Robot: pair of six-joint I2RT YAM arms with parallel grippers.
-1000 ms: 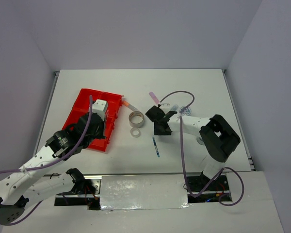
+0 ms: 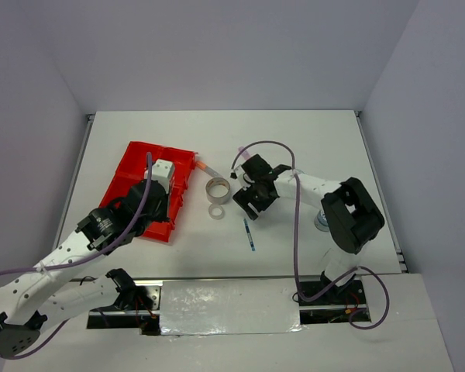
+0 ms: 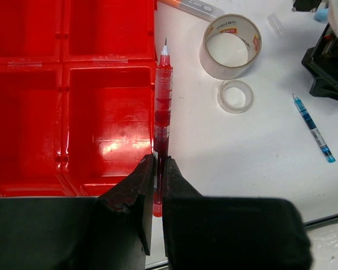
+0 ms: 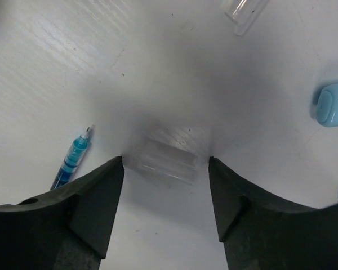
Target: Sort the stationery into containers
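My left gripper is shut on a red pen (image 3: 161, 107), upright in the view beside the red sectioned container (image 3: 107, 118). My right gripper is part open over the white table; a faint translucent piece (image 4: 166, 160) shows between its fingertips, blurred, whether held I cannot tell. A blue pen lies left of it in the right wrist view, a clear piece (image 4: 242, 12) above and a light blue object (image 4: 333, 104) to the right.
A large tape roll (image 2: 218, 190), small tape roll (image 2: 215, 211) and orange pen (image 2: 207, 168) lie right of the container. A round object (image 2: 322, 221) sits by the right arm. The front middle of the table is mostly clear.
My right gripper has turned from a second ago. The left arm is nearly still.
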